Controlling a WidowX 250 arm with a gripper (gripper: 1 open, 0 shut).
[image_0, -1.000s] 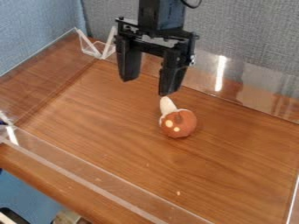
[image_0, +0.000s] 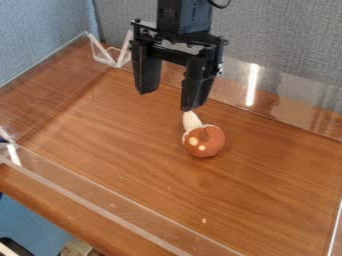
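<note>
My black gripper (image_0: 171, 90) hangs high over the wooden table, fingers pointing down and spread wide apart with nothing between them. Below it and a little to the right, a toy mushroom (image_0: 203, 142) with an orange, pale-spotted cap lies on its side, its white stem toward the back.
The wooden table (image_0: 147, 190) is mostly clear, edged by transparent walls. A white wire-like item (image_0: 107, 52) is at the back left corner. Grey padded walls stand behind and to the left.
</note>
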